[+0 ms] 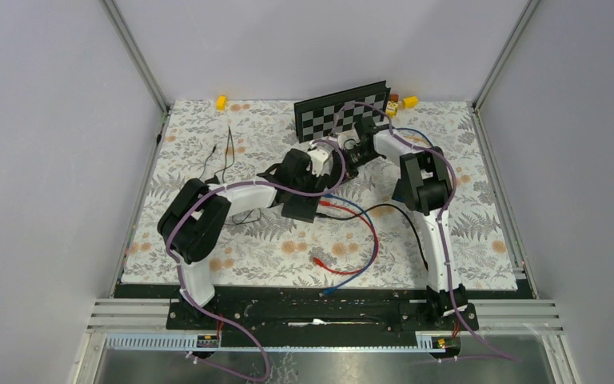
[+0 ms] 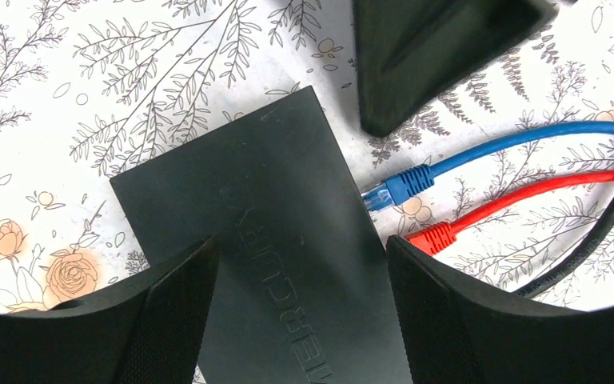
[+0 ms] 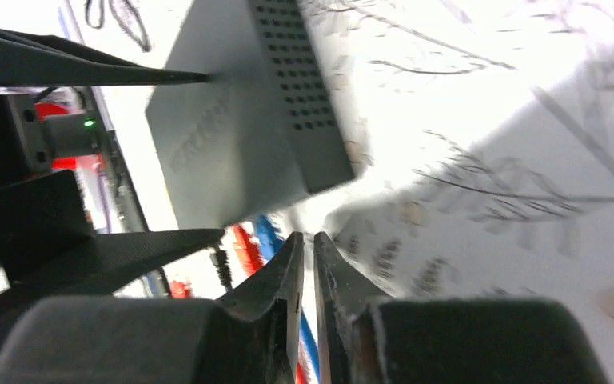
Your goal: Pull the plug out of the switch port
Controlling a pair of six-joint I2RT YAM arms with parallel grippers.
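Note:
The black switch sits under the fingertips of my left gripper, which is not gripping it. In the left wrist view a blue plug and a red plug are at its right edge. The right wrist view shows the switch at upper left, with the left gripper's fingers against it. My right gripper is below it, fingertips slightly apart, with nothing clearly between them; blue and red cables run behind them.
A black cable crosses the right of the left wrist view. A checkerboard stands at the back, close behind both arms, with small yellow blocks beside it. The front table has loose cable ends and bare room.

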